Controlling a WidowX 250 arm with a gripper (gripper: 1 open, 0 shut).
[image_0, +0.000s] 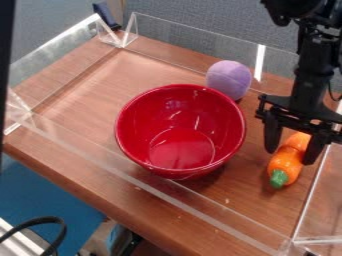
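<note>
An orange toy carrot (286, 165) with a green tip lies on the wooden surface at the right. My black gripper (291, 142) is lowered over its upper end, fingers on either side of it; whether they are shut on it I cannot tell. A large red bowl (179, 130) stands to the left of the carrot, apart from it.
A purple round object (230, 78) lies behind the bowl. Clear plastic walls border the wooden surface (94, 90), whose left part is free. A dark cable (40, 222) is at the lower left, off the surface.
</note>
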